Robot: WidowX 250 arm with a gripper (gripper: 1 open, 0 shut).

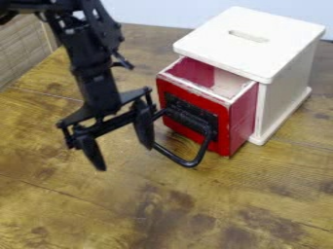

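A white box [281, 73] with a slot in its top stands at the upper right, its red-fronted drawer [225, 132] pulled partly out toward the left. A black loop handle [196, 156] juts from the drawer's front. The black gripper [117, 137] hangs open just left of that handle, its right finger overlapping the handle's left side in the view; whether they touch I cannot tell. Nothing shows between the fingers.
The wooden table [169, 214] is clear in front and at the left. A tiled edge [19, 49] runs along the upper left, and a pale wall lies behind.
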